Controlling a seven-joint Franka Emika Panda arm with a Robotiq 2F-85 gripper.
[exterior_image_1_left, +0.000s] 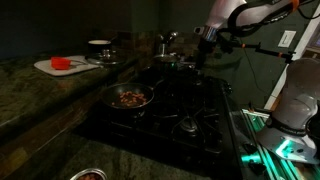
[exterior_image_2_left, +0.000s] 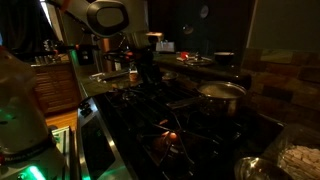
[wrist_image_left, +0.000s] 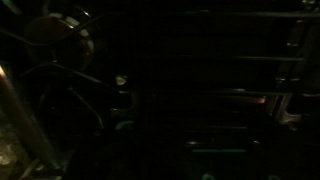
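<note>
My gripper (exterior_image_1_left: 202, 62) hangs over the far part of the black stovetop (exterior_image_1_left: 165, 148), dark against it and hard to make out. In exterior view 2 the gripper (exterior_image_2_left: 150, 72) points down at the left of the hob, apart from the pans. The wrist view is very dark; it shows the stove grates (wrist_image_left: 215, 95) and a round burner (wrist_image_left: 62, 38), with nothing between the fingers that I can see. A black frying pan (exterior_image_1_left: 127, 97) with reddish-brown pieces of food (exterior_image_1_left: 130, 98) sits on the hob by the counter.
A pot (exterior_image_2_left: 221, 95) stands on the hob. On the counter lie a white board (exterior_image_1_left: 65, 68) with a red item (exterior_image_1_left: 61, 63) and a white pot (exterior_image_1_left: 99, 45). A metal bowl (exterior_image_1_left: 90, 174) sits at the near edge.
</note>
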